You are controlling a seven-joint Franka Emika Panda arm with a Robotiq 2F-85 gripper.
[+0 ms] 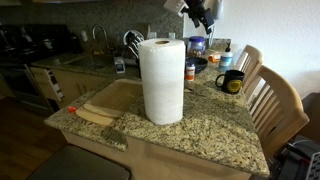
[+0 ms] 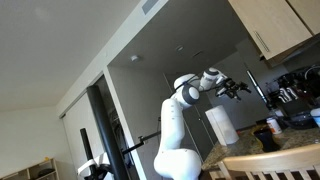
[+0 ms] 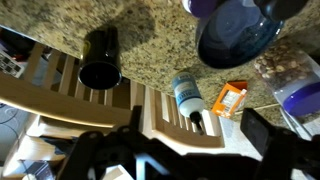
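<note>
My gripper point(image 1: 203, 27) hangs in the air above the far end of the counter, high over the items there. In the wrist view its two dark fingers point(image 3: 122, 150) stand wide apart at the lower edge, with nothing held between them. Below, near the counter's edge, is a white bottle with a blue label point(image 3: 188, 97), beside an orange box point(image 3: 231, 98). A black mug point(image 3: 100, 60) stands to the left in that view, and a dark blue bowl point(image 3: 235, 32) is at the top. A jar with a purple lid point(image 3: 302, 98) is at the right.
A tall paper towel roll point(image 1: 163, 85) stands upright on the granite counter point(image 1: 205, 140). Wooden chairs point(image 1: 278, 105) line the counter's right side. A cutting board point(image 1: 112, 98) lies to the left. The near right counter is clear.
</note>
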